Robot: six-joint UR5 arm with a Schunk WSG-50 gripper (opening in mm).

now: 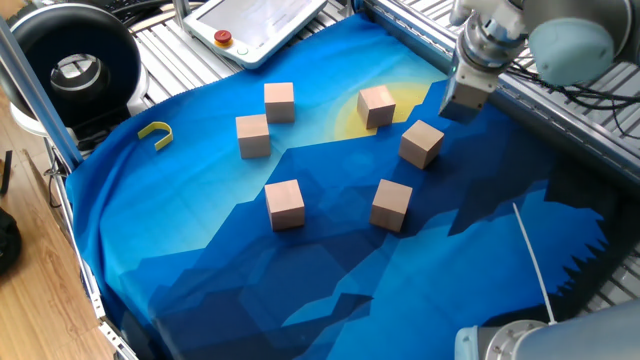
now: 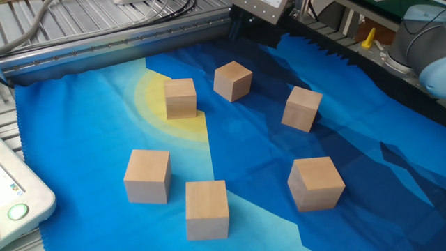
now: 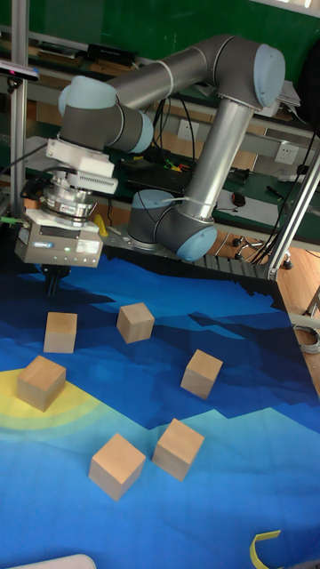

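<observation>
Several plain wooden cubes rest apart from one another on a blue patterned cloth [image 1: 170,220]. In exterior view 1 two stand at the back left, a far cube [image 1: 279,103] and a nearer cube [image 1: 253,137]. One cube [image 1: 376,107] lies by the yellow patch, with another cube [image 1: 421,145] to its right. Nearer the front are a left cube [image 1: 285,205] and a right cube [image 1: 391,206]. My gripper [image 3: 53,281] hangs above the cloth's edge, beyond the cubes and touching none. Its dark fingers point down; their gap is too small to judge.
A teach pendant [image 1: 250,25] with a red button lies past the cloth's back edge. A yellow hooked piece [image 1: 156,134] sits on the cloth at the left. A metal rail [image 2: 118,50] runs along the cloth's side near my gripper. The cloth's front is clear.
</observation>
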